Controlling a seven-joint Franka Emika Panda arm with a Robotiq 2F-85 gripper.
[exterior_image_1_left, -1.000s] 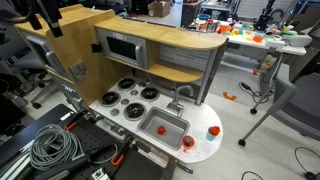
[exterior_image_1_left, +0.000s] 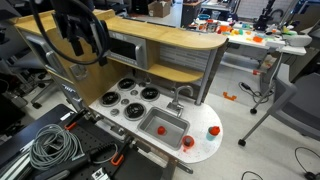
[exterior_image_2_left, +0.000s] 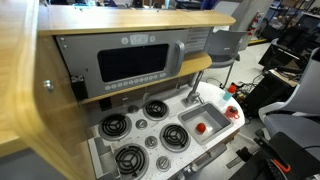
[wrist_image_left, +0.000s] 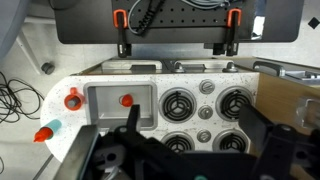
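Observation:
My gripper (exterior_image_1_left: 88, 60) hangs high at the upper left in exterior view 1, in front of the wooden cabinet and well above the stove. Its fingers stand apart, and nothing shows between them. From above, the wrist view has the toy kitchen counter below the gripper. A small red object (wrist_image_left: 126, 100) lies inside the grey sink (exterior_image_1_left: 176, 136). On the white counter beside the sink are a red round item (wrist_image_left: 73, 100) and a teal and orange cup-like object (wrist_image_left: 44, 133). The gripper touches none of these.
The stove (exterior_image_2_left: 158, 140) has several burners. Behind it, a grey microwave (exterior_image_2_left: 130, 62) sits beneath a wooden shelf. A faucet (exterior_image_1_left: 180, 95) rises behind the sink. Coiled cable (exterior_image_1_left: 55, 148) lies on the robot's base at the front left.
The arm and gripper have come down and to the right into exterior view 1, from its upper left edge. Objects on the counter and in the sink have stayed put.

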